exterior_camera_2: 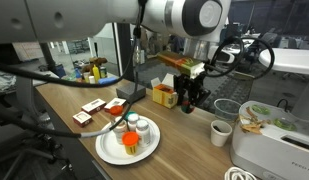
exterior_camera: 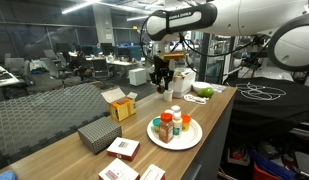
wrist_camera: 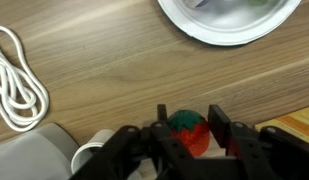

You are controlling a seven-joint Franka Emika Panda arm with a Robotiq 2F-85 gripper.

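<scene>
In the wrist view, a red, rounded thing with a green top (wrist_camera: 191,133) sits between the dark fingers of my gripper, which is shut on it. It looks like a small tomato, bare table showing around it. From outside, the gripper (exterior_camera_2: 188,106) is over the back part of the wooden table, and what it holds is too small and dark to make out well. A white cup (exterior_camera_2: 222,131) stands close by; in the wrist view this cup (wrist_camera: 92,151) is just left of the fingers.
A white plate (exterior_camera_2: 104,151) carries several bottles and cups. A yellow box (exterior_camera: 121,104), a grey mesh box (exterior_camera: 100,134) and small red-and-white boxes (exterior_camera: 123,147) stand along the table. A white cable (wrist_camera: 22,85) lies at one side. Bare wood separates plate and gripper.
</scene>
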